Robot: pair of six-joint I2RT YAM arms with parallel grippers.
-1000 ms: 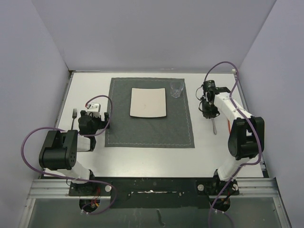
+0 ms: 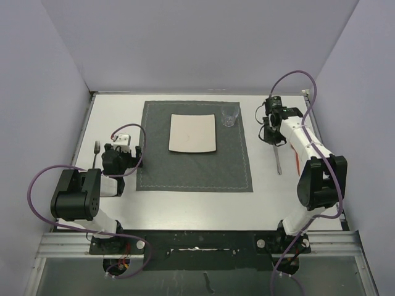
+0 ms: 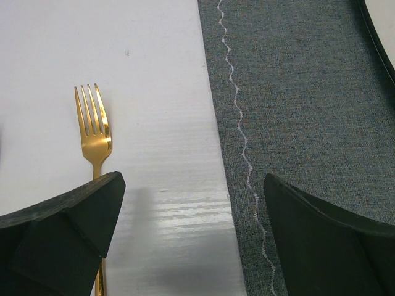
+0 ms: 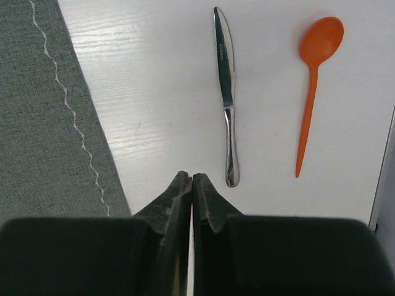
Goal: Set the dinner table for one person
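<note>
A dark grey placemat (image 2: 197, 176) carries a square cream plate (image 2: 192, 133) and a clear glass (image 2: 229, 116) at its far right corner. Left of the mat lies a gold fork (image 3: 97, 145); its handle is partly covered by a finger of my left gripper, which stands open above the table with nothing in it. Right of the mat, a silver knife (image 4: 227, 98) and an orange spoon (image 4: 321, 41) lie side by side on the white table. My right gripper is shut and empty, in the air over the strip between mat and knife.
Bare white table (image 2: 185, 209) runs along the front of the mat. Walls close in the left, right and back sides. The right arm covers part of the spoon and the knife's far end in the top view.
My right gripper is now slightly farther back than a second ago. The left arm and tableware have not moved.
</note>
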